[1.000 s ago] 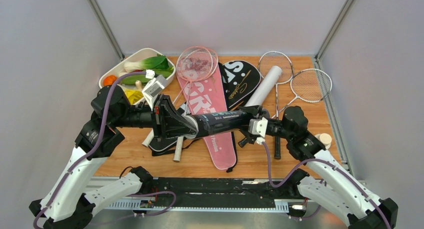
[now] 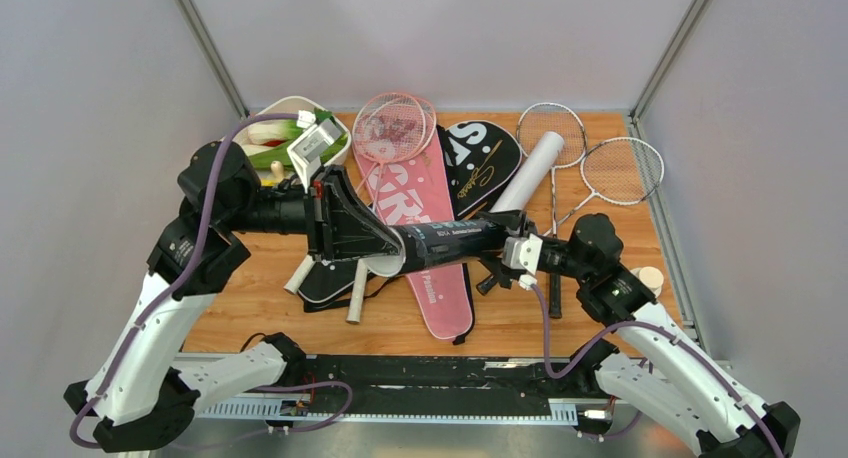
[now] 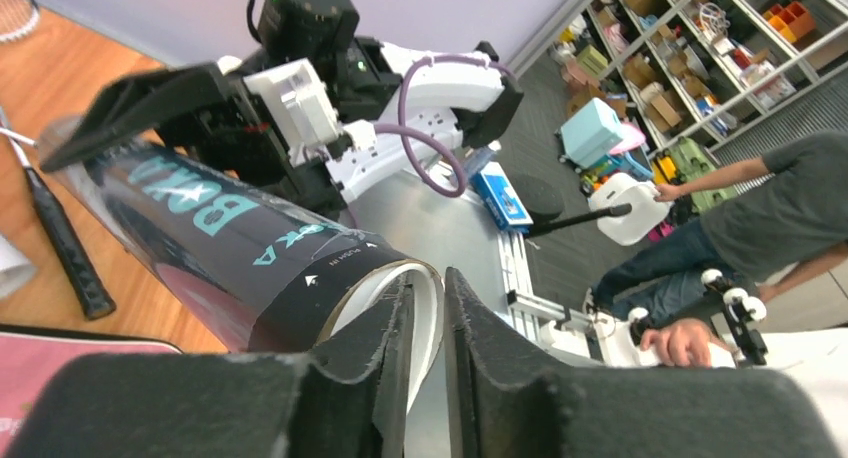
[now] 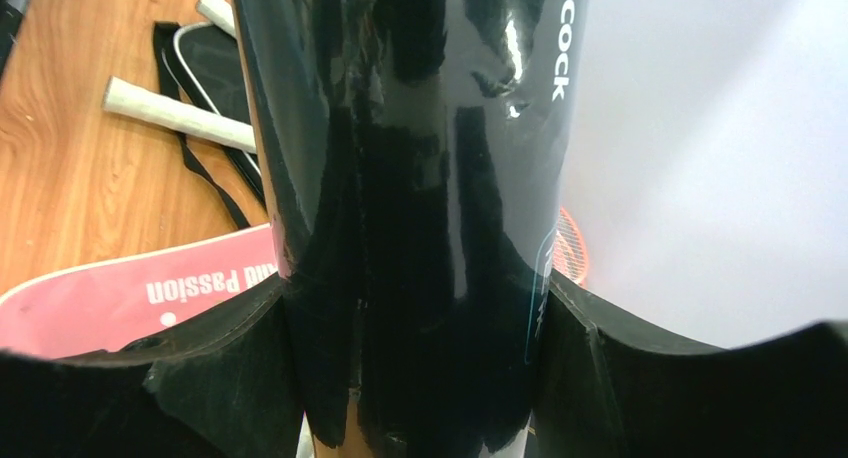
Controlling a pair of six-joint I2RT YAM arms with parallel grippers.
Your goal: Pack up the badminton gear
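A dark shuttlecock tube [image 2: 445,240] hangs level over the pink racket bag [image 2: 430,308], my right gripper shut around its body near the right end. My left gripper is at the tube's left end, its fingers close together at the white open rim; whether they pinch anything is hard to tell. A black racket bag [image 2: 483,156] lies beside the pink one. Pink rackets [image 2: 395,128] lie at the back middle, white rackets [image 2: 620,168] at the right. A white roll [image 2: 530,173] rests on the black bag's right.
A white basket [image 2: 285,105] of vegetables sits at the back left. A round cream object [image 2: 651,278] is at the right edge. Bare wooden table [image 2: 240,313] shows at front left and front right. Walls enclose the back and sides.
The tube's left end has moved a little upward. The right arm has moved only slightly.
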